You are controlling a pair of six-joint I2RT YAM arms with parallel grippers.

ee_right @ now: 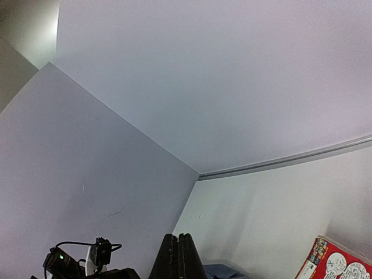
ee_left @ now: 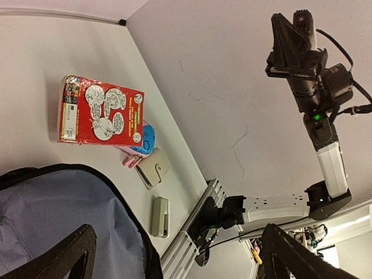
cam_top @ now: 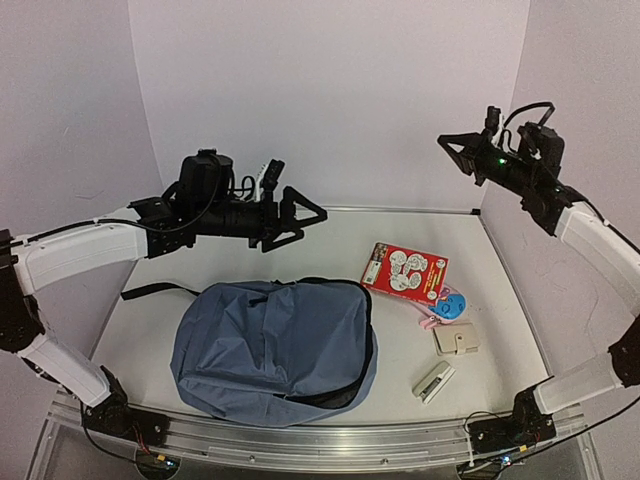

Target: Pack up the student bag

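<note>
The blue-grey bag [cam_top: 270, 345] lies on its back at the left of the table, its flap down over most of the opening. Beyond its right edge a red book [cam_top: 405, 272] lies partly over the pink and blue pencil case [cam_top: 447, 305]. Closer to the front are a beige wallet [cam_top: 457, 339] and a pale stapler-like item [cam_top: 434, 382]. Above the back of the bag, my left gripper [cam_top: 314, 224] hangs open and empty, its fingers [ee_left: 75, 256] wide apart. High at the right, my right gripper has its fingertips together with nothing between them.
A loose black strap [cam_top: 160, 290] reaches left from the bag. White walls enclose the back and sides, and a metal rail [cam_top: 320, 440] runs along the front edge. The table behind the bag is clear.
</note>
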